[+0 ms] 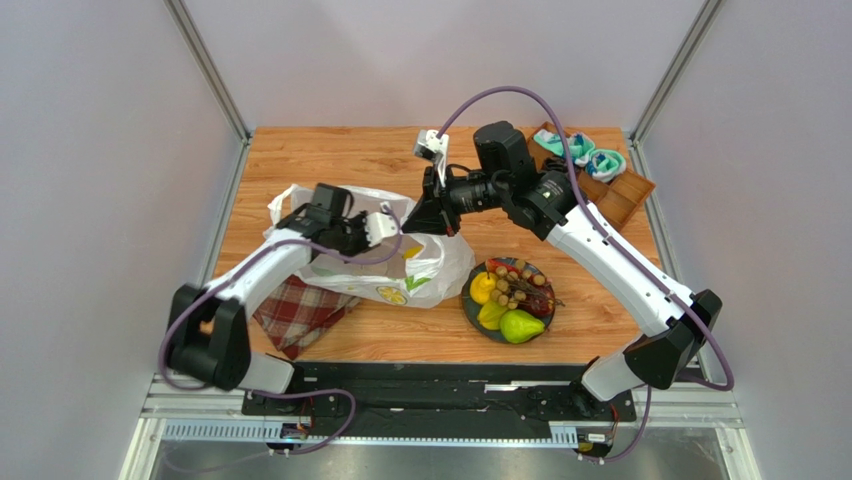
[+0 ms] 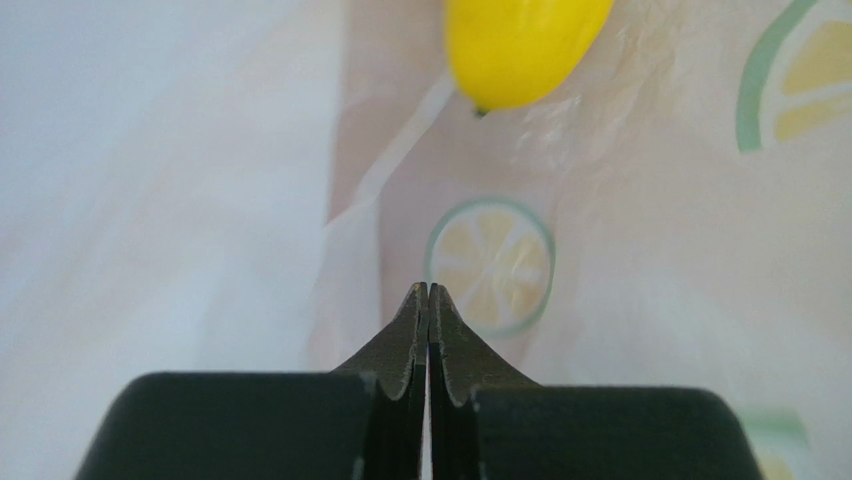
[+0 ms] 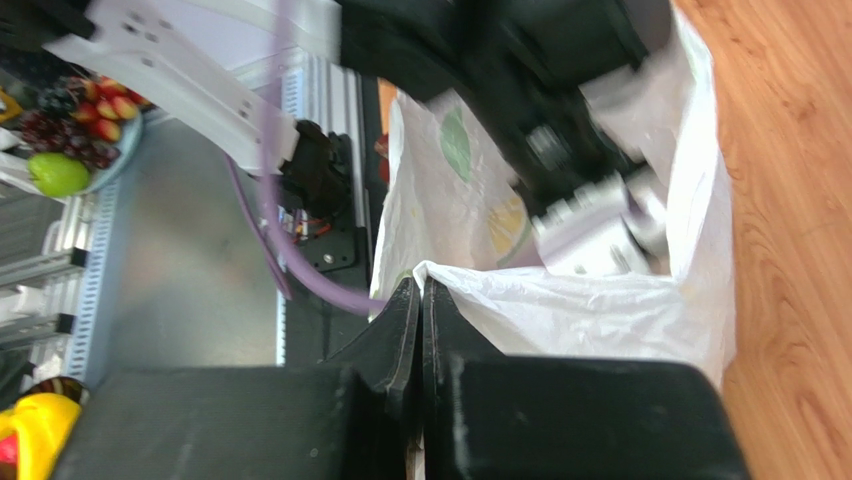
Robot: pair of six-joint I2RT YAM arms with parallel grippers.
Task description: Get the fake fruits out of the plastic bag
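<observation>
A white plastic bag (image 1: 435, 275) lies open at the middle left of the table. Inside it, the left wrist view shows a yellow fruit (image 2: 525, 45) above my left gripper, which is shut with nothing between its fingers; in the top view that gripper is largely hidden by its arm inside the bag. My right gripper is shut on the bag's thin rim (image 3: 540, 290), holding it up. A plate (image 1: 470, 315) of fake fruits, with pears (image 1: 520, 325), a yellow fruit and others, sits right of the bag.
A wooden divided box (image 1: 625, 195) with cloth items is at the back right. A plaid cloth (image 1: 295, 320) lies under the bag at front left. Bare table shows behind the bag.
</observation>
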